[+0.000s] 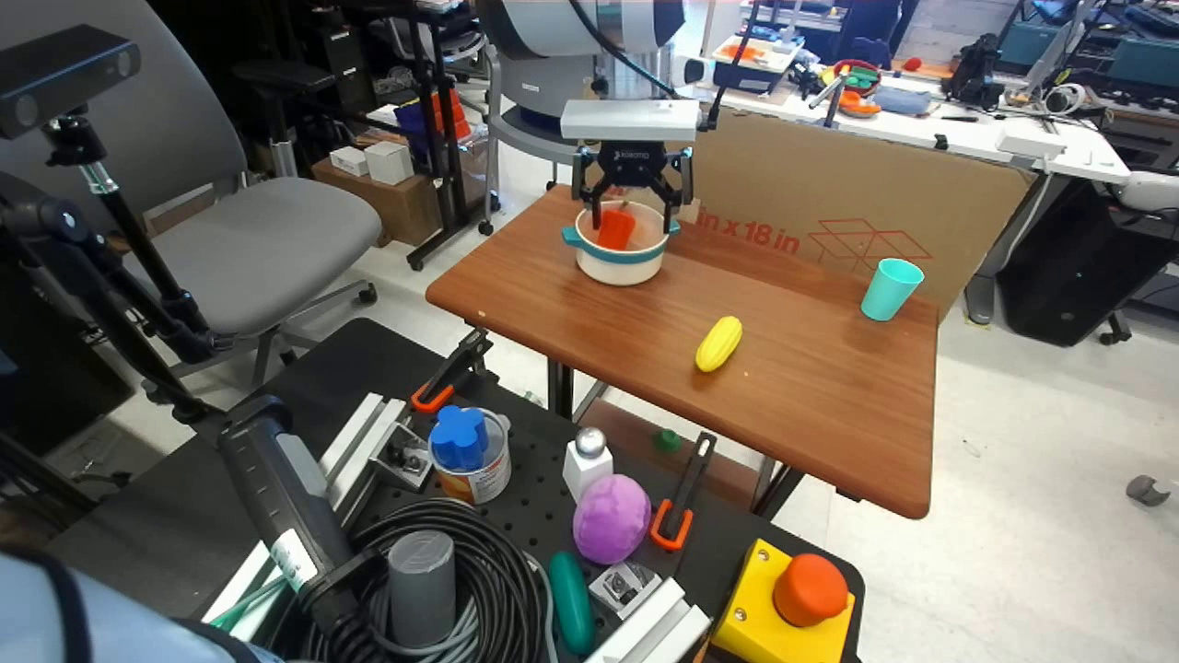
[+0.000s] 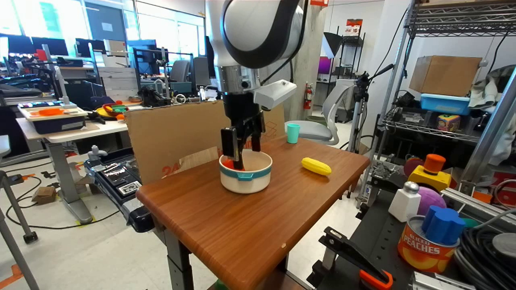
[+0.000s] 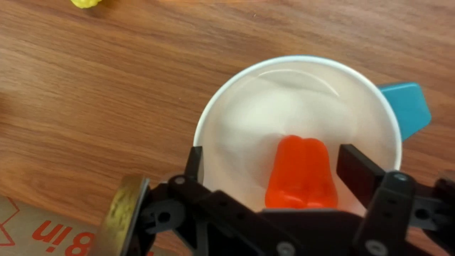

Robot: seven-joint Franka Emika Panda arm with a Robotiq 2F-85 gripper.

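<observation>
A cream pot [image 1: 620,273] with a teal band and handles stands on the brown table. Inside it lies a red pepper-like object [image 3: 301,175]. My gripper [image 1: 632,225] is open over the pot, its fingers spread wide. In the wrist view the red object sits between those fingers, clear of both. One finger [image 3: 194,164] overlaps the pot's left rim in that view, and the other appears over the interior. Whether either finger touches the pot wall, I cannot tell. Apart on the table lies a yellow corn-like object [image 1: 719,343], and a turquoise cup [image 1: 891,289] stands near the far corner.
A cardboard panel [image 1: 818,204] runs along the table's back edge, close behind the pot. The tabletop [image 2: 227,227] is bare around the pot and the yellow object. A black bench [image 1: 519,541] with clamps, a can and cables stands apart from the table.
</observation>
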